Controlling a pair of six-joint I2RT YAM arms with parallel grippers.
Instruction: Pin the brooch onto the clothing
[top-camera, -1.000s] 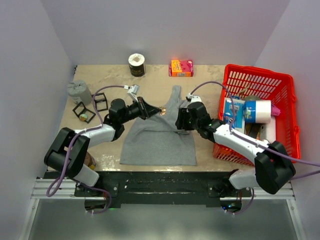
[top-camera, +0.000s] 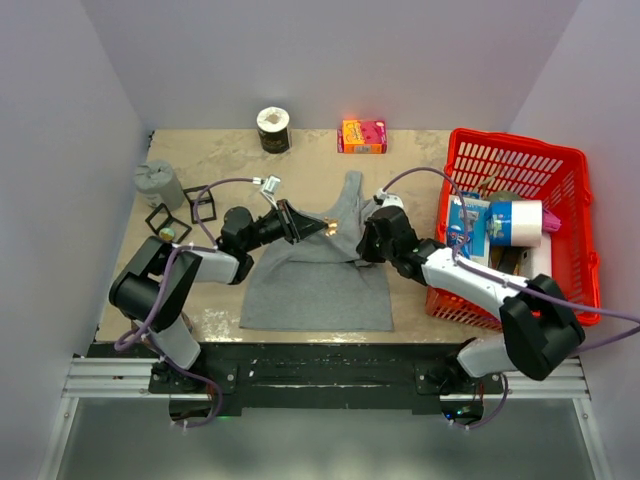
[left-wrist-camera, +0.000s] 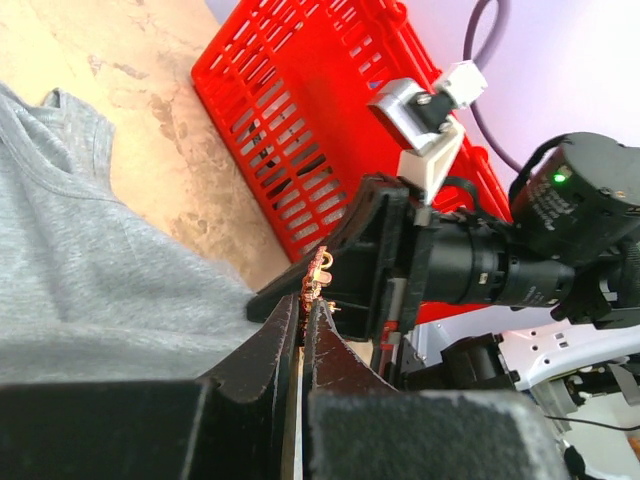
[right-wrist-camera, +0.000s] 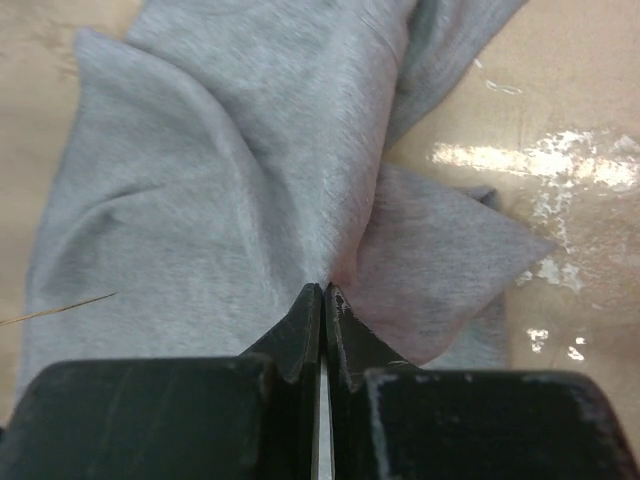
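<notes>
The grey clothing (top-camera: 318, 300) lies spread across the middle of the table. A small gold brooch (left-wrist-camera: 317, 278) is pinched at the tips of my left gripper, held over the upper part of the garment. My right gripper is shut at a raised fold of the cloth (right-wrist-camera: 345, 190), which gathers right at its tips. From above, the brooch (top-camera: 331, 228) is just left of the right gripper (top-camera: 364, 258), with a gap between them. A thin coppery line (right-wrist-camera: 60, 308) enters the right wrist view from the left, apart from the fold; it looks like a pin.
A full red basket (top-camera: 452, 200) stands close behind the right arm. At the back are a dark jar (top-camera: 273, 131) and a red box (top-camera: 362, 137). Black frames (top-camera: 200, 204) and a grey canister (top-camera: 158, 185) sit at the far left.
My left gripper has shifted slightly right and down in the top view, carrying the brooch. The right gripper has closed, and its tips sit slightly lower in the top view.
</notes>
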